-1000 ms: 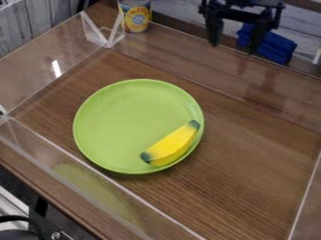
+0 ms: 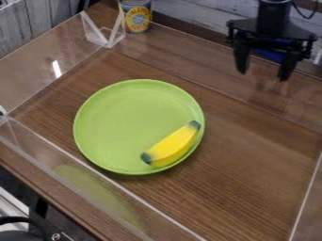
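Note:
My black gripper (image 2: 262,47) hangs at the top right of the camera view, open, in front of a blue object (image 2: 278,55) that it partly hides. A yellow banana (image 2: 171,144) lies on the right lower part of a green plate (image 2: 120,118), well away from the gripper.
A yellow can (image 2: 134,15) stands at the back left, with a clear plastic piece (image 2: 104,30) beside it. The wooden table (image 2: 227,169) is bare at the centre and right. Clear edges run along the left.
My gripper has moved to the right and a little lower, now covering more of the blue object. The plate and banana are unchanged.

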